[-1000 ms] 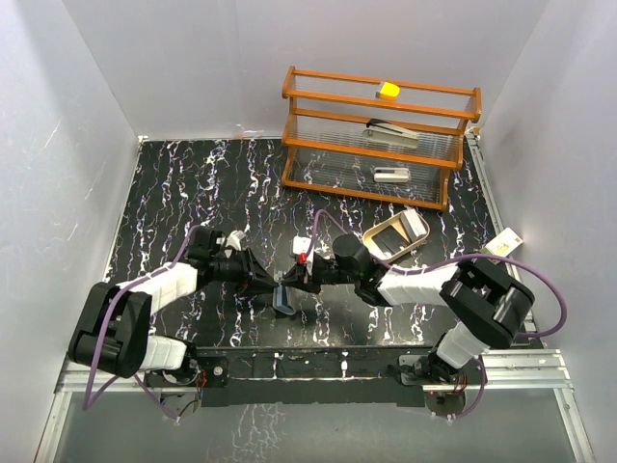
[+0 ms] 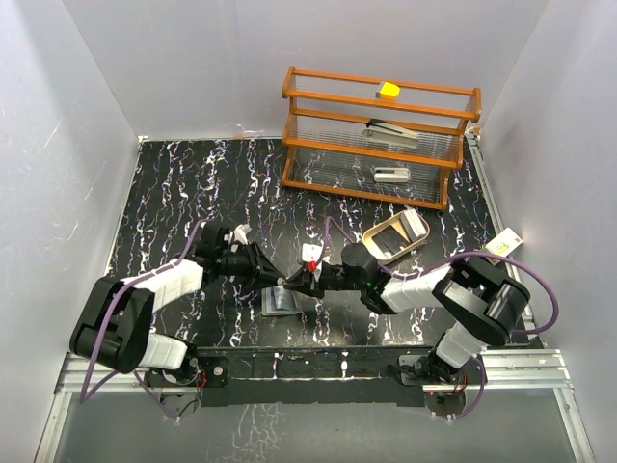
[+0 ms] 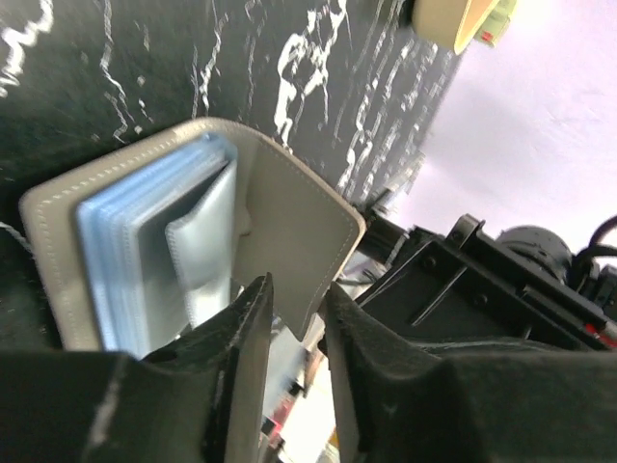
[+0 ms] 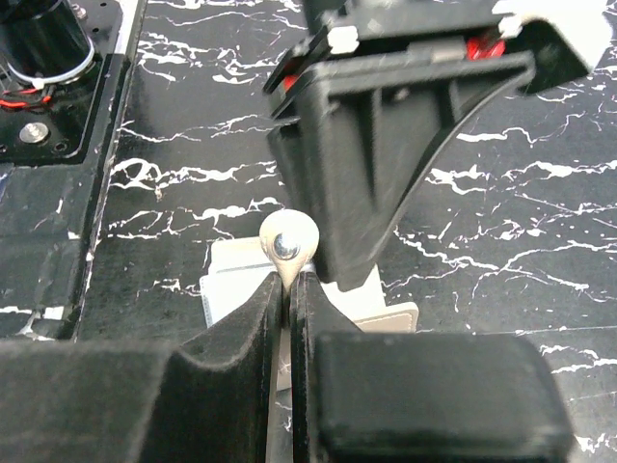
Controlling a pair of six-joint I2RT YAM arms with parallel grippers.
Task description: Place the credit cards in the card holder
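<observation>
The card holder [image 2: 279,301], grey-beige with blue and white cards [image 3: 125,251] inside, lies between both grippers at the table's front middle. My right gripper is shut on the holder's beige edge, which shows between its fingers with a metal snap. My left gripper is part open at the holder's side flap, just over the cards; whether anything lies between its fingers is unclear.
An open case [image 2: 393,253] with compartments stands to the right. A wooden rack [image 2: 364,193] with staplers and a yellow block fills the back right. The table's back left is clear.
The holder has spread wider in the top view, with more of its pale inside showing. Both grippers have shifted slightly.
</observation>
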